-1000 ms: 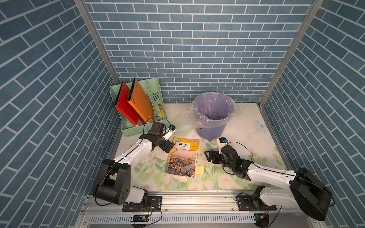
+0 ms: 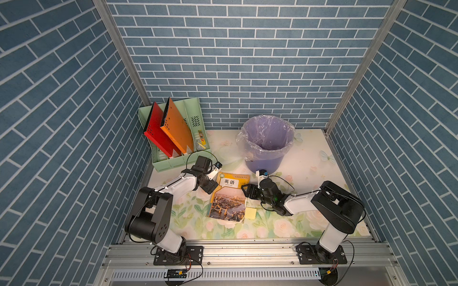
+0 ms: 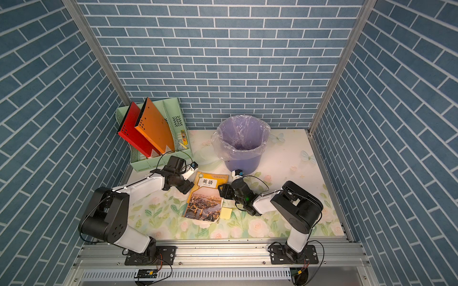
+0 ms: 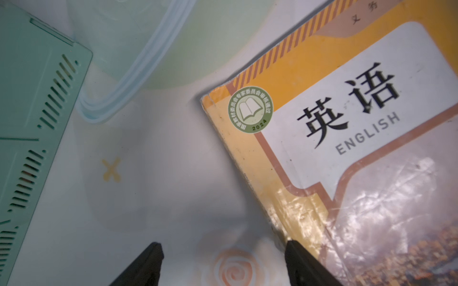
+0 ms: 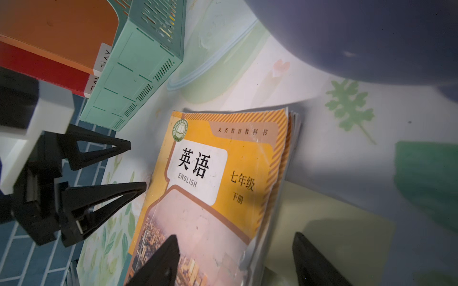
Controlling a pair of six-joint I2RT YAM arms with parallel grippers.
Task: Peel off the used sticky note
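The yellow English textbook (image 2: 228,205) lies on the table. A pale yellow sticky note (image 2: 250,213) shows at its right edge; in the right wrist view the note (image 5: 334,224) lies beside the pages. My left gripper is open at the book's left edge, nothing between its fingers. My right gripper is open low over the book's right edge, its fingers blurred either side of that edge, beside the note.
A green file holder (image 2: 167,162) with red and orange folders stands back left. A purple lined bin (image 2: 262,162) stands just behind the book and right gripper. Blue brick walls enclose the table.
My right gripper has moved left and toward the back, reaching the book's right edge. My left gripper has shifted slightly to the right and toward the front.
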